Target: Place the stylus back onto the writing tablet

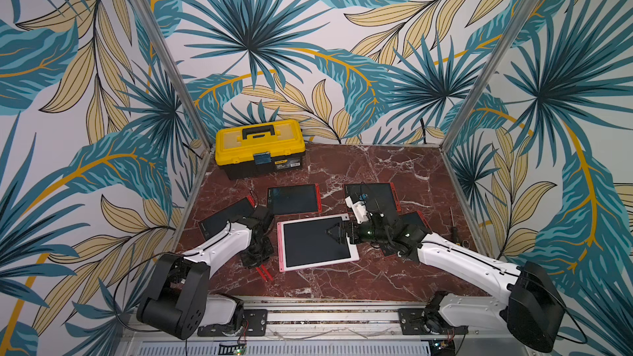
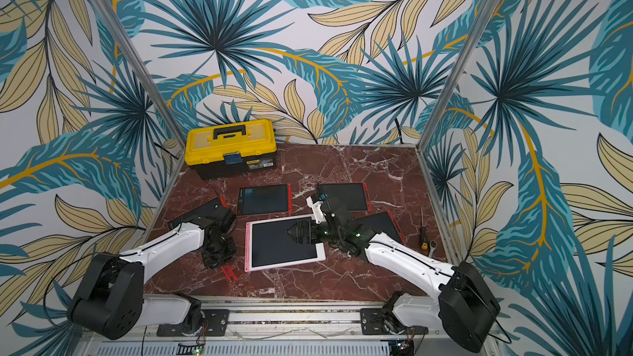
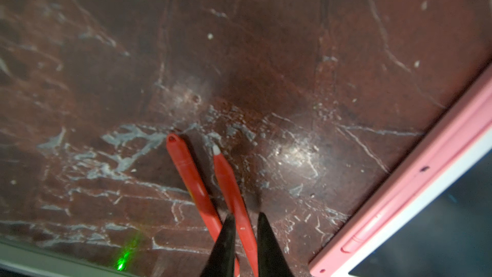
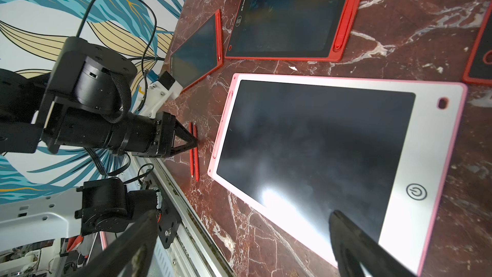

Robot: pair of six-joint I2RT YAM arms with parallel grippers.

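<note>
Two red styluses [image 3: 228,184] lie side by side on the marble table, left of the white-and-pink tablet, as the left wrist view shows. My left gripper is at the styluses, its narrow fingertips over the right one, shut; whether anything is between them is unclear. A pink stylus [image 3: 366,230] sits along the tablet's pink edge. My right gripper is open above the tablet, with nothing between its fingers.
Several dark red-edged tablets [image 1: 293,199] lie behind and beside the white one. A yellow toolbox [image 1: 257,138] stands at the back left, and a screwdriver [image 2: 422,238] lies at the right edge. The back right of the table is clear.
</note>
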